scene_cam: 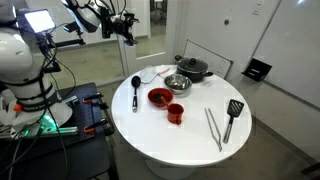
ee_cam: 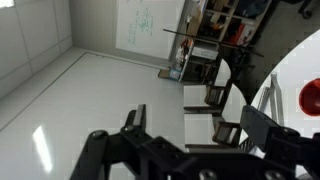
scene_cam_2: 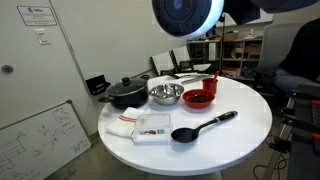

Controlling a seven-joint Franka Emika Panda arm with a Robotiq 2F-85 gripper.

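Note:
My gripper (scene_cam: pixel 129 38) hangs in the air beyond the far left edge of the white round table (scene_cam: pixel 150 135), well above it and touching nothing. In the wrist view its dark fingers (ee_cam: pixel 136 122) stand wide apart, open with nothing between them. On the table are a black lidded pot (scene_cam_2: pixel 127 92), a metal bowl (scene_cam_2: pixel 166 93), a red bowl (scene_cam_2: pixel 199 100) and a red mug (scene_cam: pixel 175 114). A black spoon (scene_cam_2: pixel 202 127) lies near the edge closest to the arm base.
A black spatula (scene_cam: pixel 234 112) and metal tongs (scene_cam: pixel 213 130) lie at the table's right side. A white cloth (scene_cam_2: pixel 124 122) and a clear tray (scene_cam_2: pixel 154 127) share another edge. Bare table lies around the mug's near side.

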